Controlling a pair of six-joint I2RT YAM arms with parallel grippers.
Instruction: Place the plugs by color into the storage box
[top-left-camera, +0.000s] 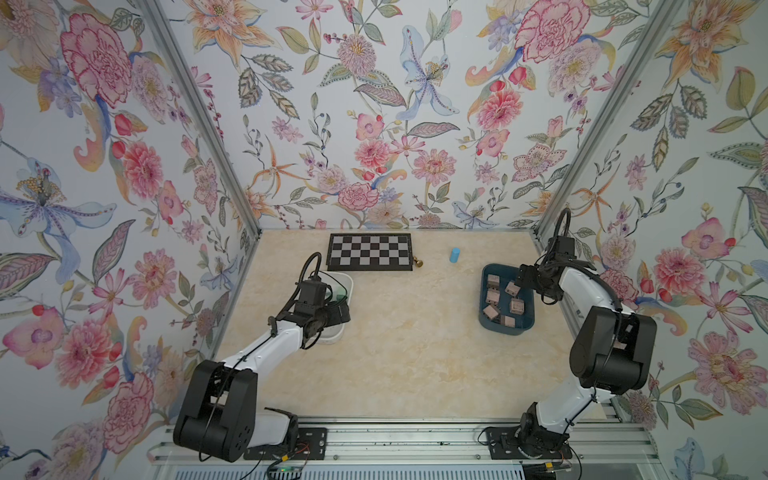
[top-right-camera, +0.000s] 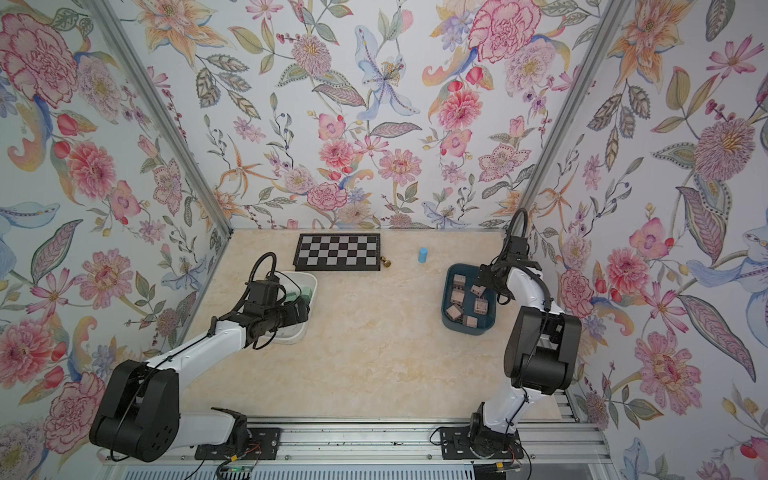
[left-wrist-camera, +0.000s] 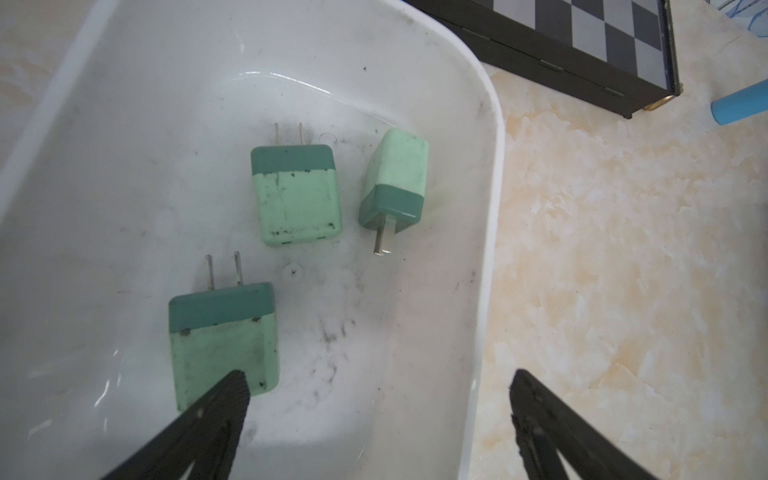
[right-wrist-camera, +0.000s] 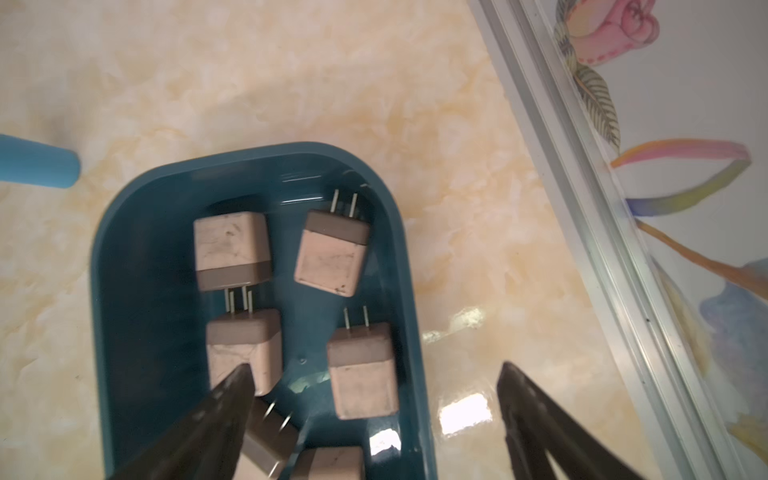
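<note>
Green plugs lie in the white box (left-wrist-camera: 489, 240): one (left-wrist-camera: 297, 200) in the middle, one (left-wrist-camera: 397, 172) by the right wall and a larger-looking one (left-wrist-camera: 224, 344) nearer the left finger. My left gripper hangs open over this box, nothing between its fingers. On the right, a dark blue box (right-wrist-camera: 404, 280) holds several pink plugs (right-wrist-camera: 332, 256), lying at different angles. My right gripper is open above that box's right side, also empty. The left arm hides part of the white box in both top views.
A checkered board (top-left-camera: 370, 253) lies at the back left, with a small brass object (top-left-camera: 417, 262) at its right end. A blue cylinder (top-left-camera: 454, 255) is near the back, left of the blue box. The table (top-left-camera: 408, 344) between the boxes is clear.
</note>
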